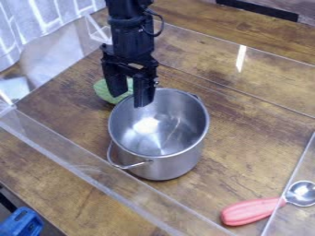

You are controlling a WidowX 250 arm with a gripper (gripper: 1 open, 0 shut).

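A black robot arm reaches down from the top of the view, its gripper (128, 85) just above the back rim of a large steel pot (170, 138) with a wire handle at its near left. A green round object (109, 92) lies behind the pot at the left, partly hidden by the gripper. The gripper's fingers hang pointing down; whether anything is between them is not clear.
An ice-cream scoop with a pink handle (250, 211) lies at the lower right. A blue object (20, 224) is at the lower left. Clear plastic edges border the wooden surface, which is mostly free to the right and back.
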